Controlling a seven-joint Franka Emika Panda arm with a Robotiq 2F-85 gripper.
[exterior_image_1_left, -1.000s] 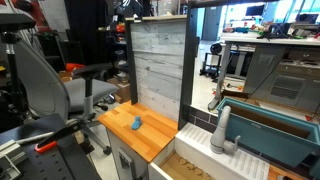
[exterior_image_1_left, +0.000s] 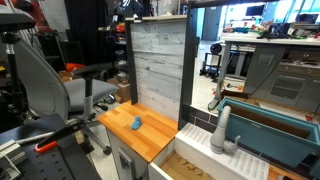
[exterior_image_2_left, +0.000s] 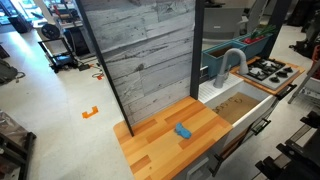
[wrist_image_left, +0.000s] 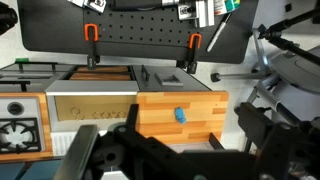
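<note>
A small blue object (wrist_image_left: 180, 115) lies on the wooden countertop (wrist_image_left: 208, 103) of a toy kitchen. In the first exterior view the blue object (exterior_image_1_left: 137, 124) rests near the middle of the wood, and the second exterior view shows it (exterior_image_2_left: 182, 131) there too. Dark, blurred fingers of my gripper spread wide along the lower part of the wrist view, well apart, with the blue object visible between them and nothing held. My gripper cannot be made out clearly in either exterior view.
Beside the countertop is a white sink (exterior_image_1_left: 183, 171) with a brown bottom and a grey faucet (exterior_image_1_left: 222, 124). A stove top (exterior_image_2_left: 262, 70) stands beyond it. A pale upright panel (exterior_image_2_left: 160, 65) backs the wood. A black table with orange clamps (wrist_image_left: 92, 32) borders the kitchen.
</note>
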